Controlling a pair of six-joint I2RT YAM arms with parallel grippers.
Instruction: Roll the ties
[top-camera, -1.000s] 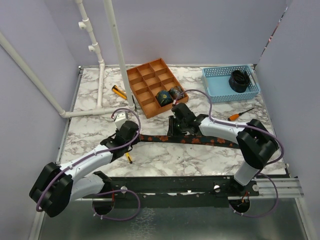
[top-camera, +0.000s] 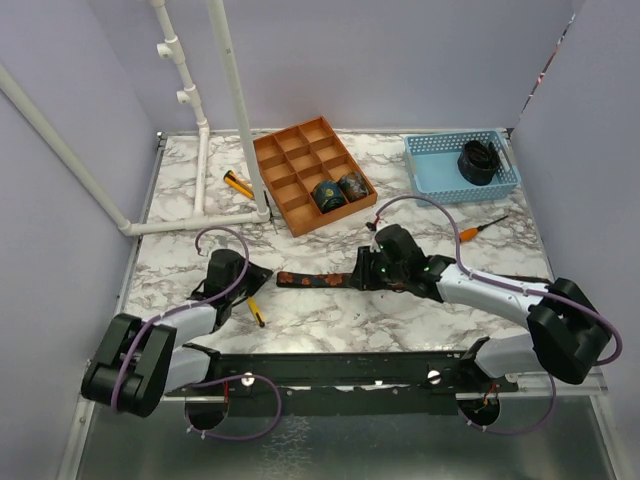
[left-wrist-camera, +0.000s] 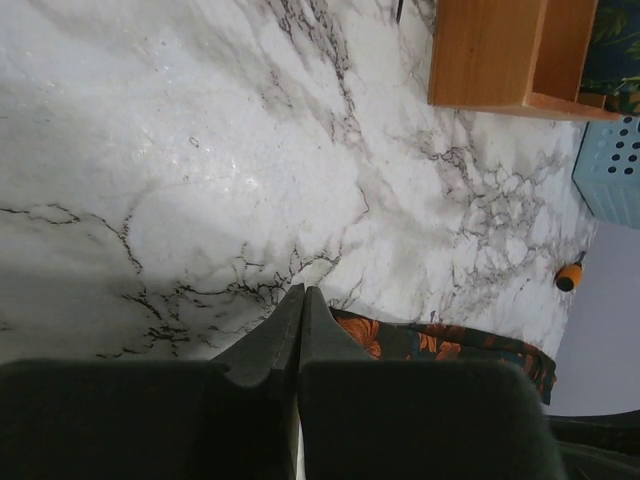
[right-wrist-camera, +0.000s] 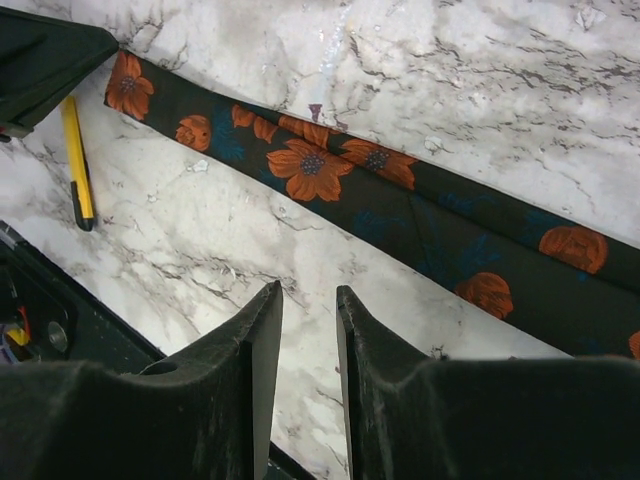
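A dark tie with orange flowers (right-wrist-camera: 312, 170) lies flat and long across the table, one lengthwise fold showing. In the top view its left part (top-camera: 312, 280) is clear, while the right arm covers much of the rest. My left gripper is shut at the tie's left end, its tips at the corner; whether any cloth sits between them is hidden. Over the tie's front edge, my right gripper stands open with bare marble between its fingers. Two rolled ties (top-camera: 328, 195) rest in the compartmented wooden box (top-camera: 290, 215).
At the back right, a light-blue basket (top-camera: 430, 180) holds a black coil (top-camera: 478, 162). An orange-handled screwdriver (top-camera: 470, 234) lies before it. A yellow cutter (top-camera: 257, 314) lies close by the left gripper. White pipes (top-camera: 175, 228) stand at the left. The front middle is bare.
The left gripper has come down and turned to point along the tie, drawing slightly left and back since. The right gripper has moved right and a little toward the front.
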